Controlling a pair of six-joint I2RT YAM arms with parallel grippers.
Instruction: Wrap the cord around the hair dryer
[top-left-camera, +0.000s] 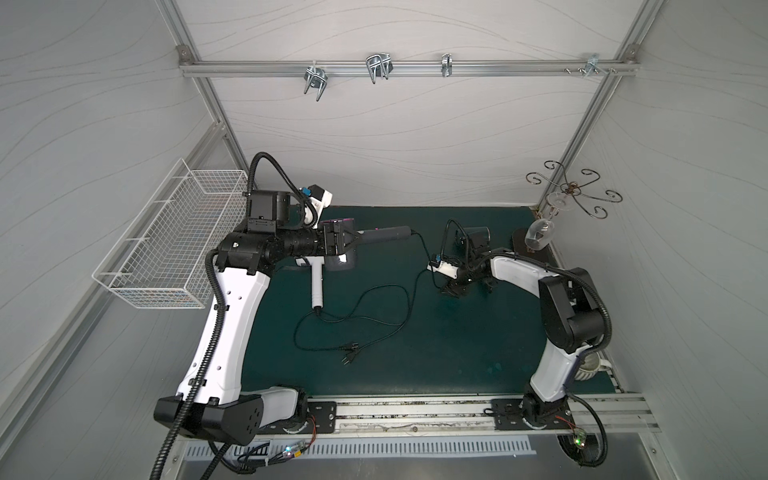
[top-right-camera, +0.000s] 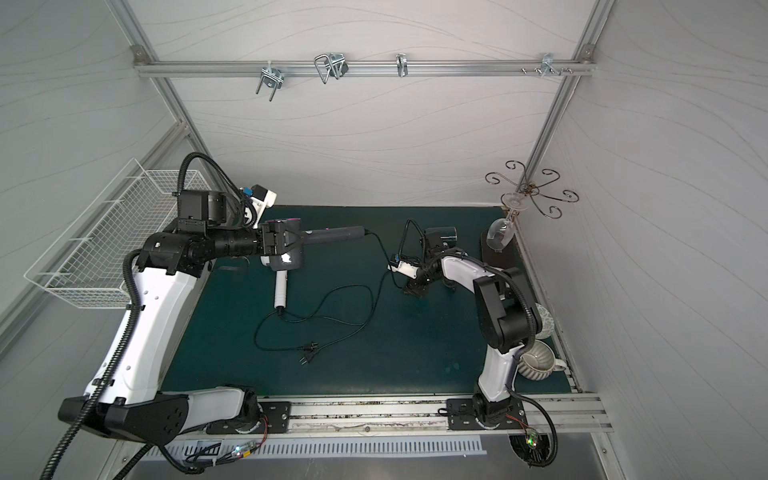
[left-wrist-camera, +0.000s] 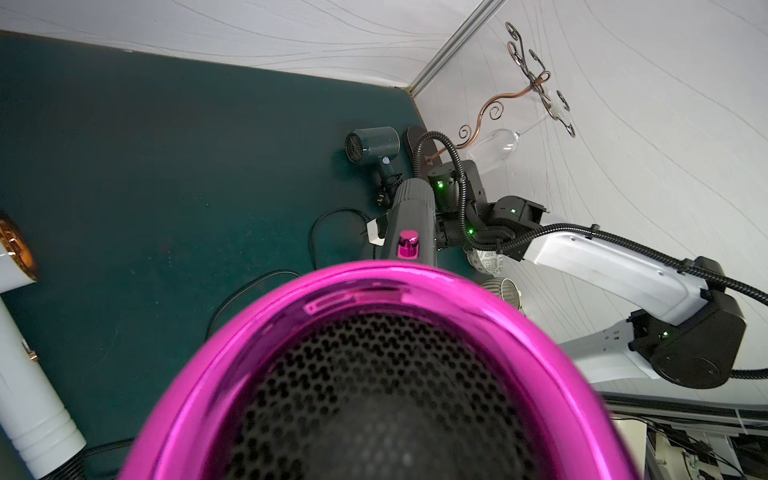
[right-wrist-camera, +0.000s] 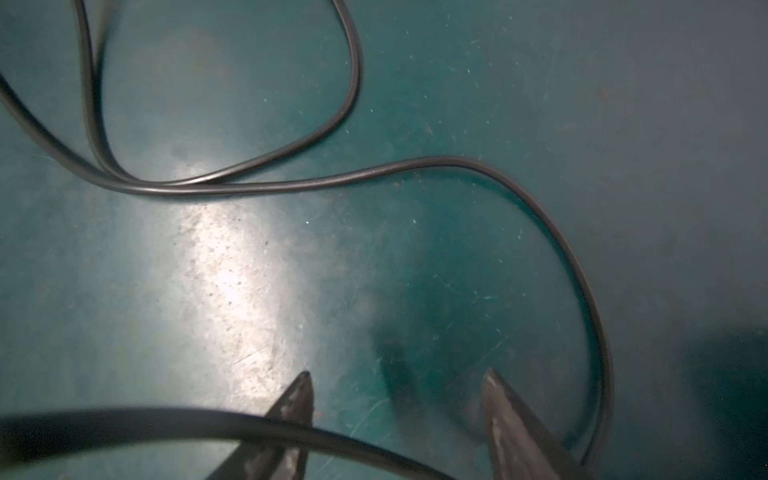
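Note:
My left gripper (top-left-camera: 345, 237) is shut on a grey hair dryer (top-left-camera: 384, 234), held horizontally with its handle pointing right and a cord (top-left-camera: 424, 244) hanging from its end. In the left wrist view its magenta rear rim (left-wrist-camera: 376, 276) hides the fingers. My right gripper is part open, low near that hanging cord. In the right wrist view a black cord (right-wrist-camera: 144, 424) crosses over the left finger, not gripped, and more cord (right-wrist-camera: 360, 176) lies looped on the green table (right-wrist-camera: 640, 120) beyond.
A white-handled dryer (top-left-camera: 317, 284) lies left with its cord and plug (top-left-camera: 349, 352). A small teal dryer (left-wrist-camera: 376, 145) stands back right, beside a wine-glass holder (top-left-camera: 569, 188). Cups (top-right-camera: 537, 360) are at the right edge; a wire basket (top-left-camera: 160, 240) hangs left. The back middle is clear.

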